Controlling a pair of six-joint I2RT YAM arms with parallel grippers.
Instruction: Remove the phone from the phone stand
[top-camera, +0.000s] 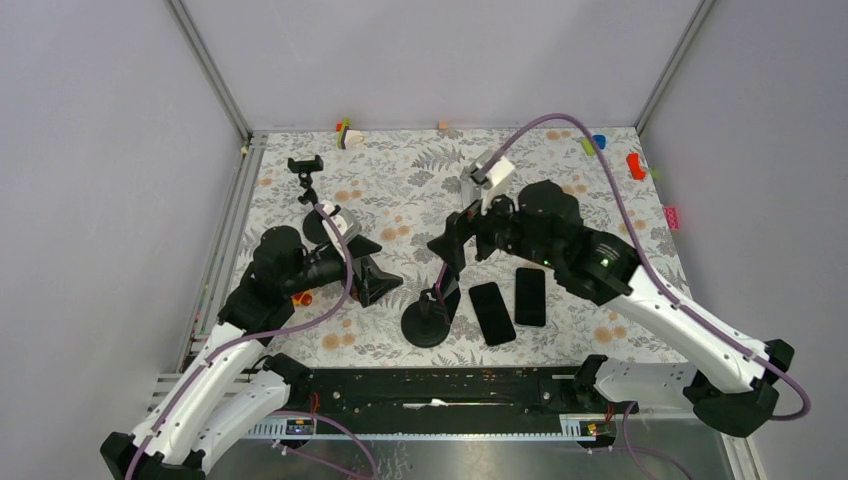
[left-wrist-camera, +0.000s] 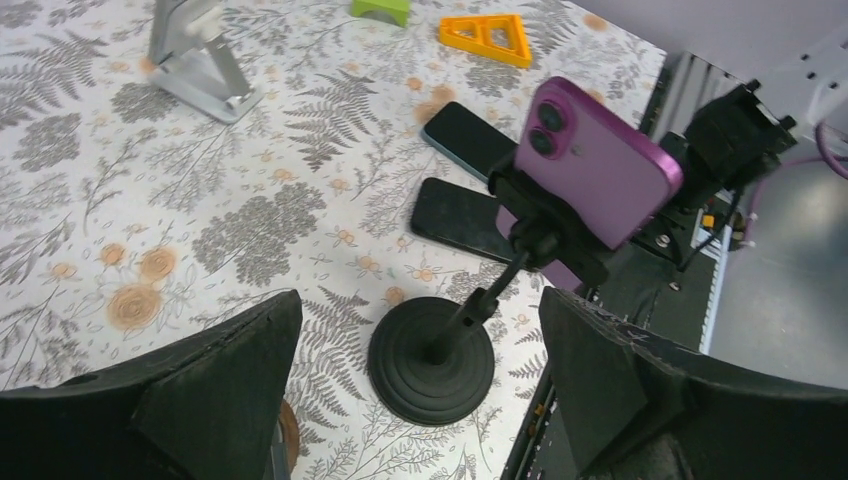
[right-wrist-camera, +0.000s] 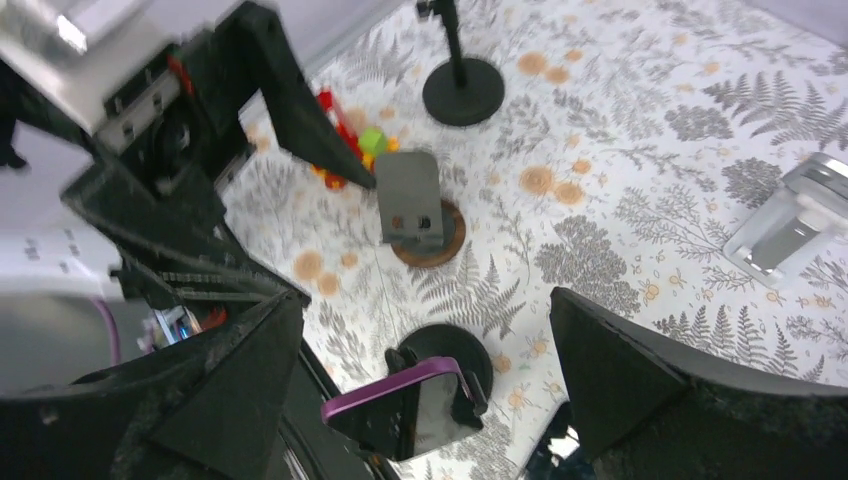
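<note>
A purple phone (left-wrist-camera: 597, 160) is clamped at a tilt in the head of a black phone stand (left-wrist-camera: 435, 360) with a round base. In the right wrist view the phone's purple edge (right-wrist-camera: 400, 388) shows near the bottom, with the stand's base (right-wrist-camera: 462, 342) behind it. My right gripper (top-camera: 456, 243) is open and up behind the stand, apart from the phone. To the left of the stand, my left gripper (top-camera: 390, 266) is open too, nothing between its fingers.
Two dark phones (top-camera: 491, 313) lie flat right of the stand. A brown-based stand (right-wrist-camera: 427, 255) and another black stand (right-wrist-camera: 463, 92) are to the left. A silver stand (right-wrist-camera: 790, 220) stands further back. The table's back middle has the silver stand on it.
</note>
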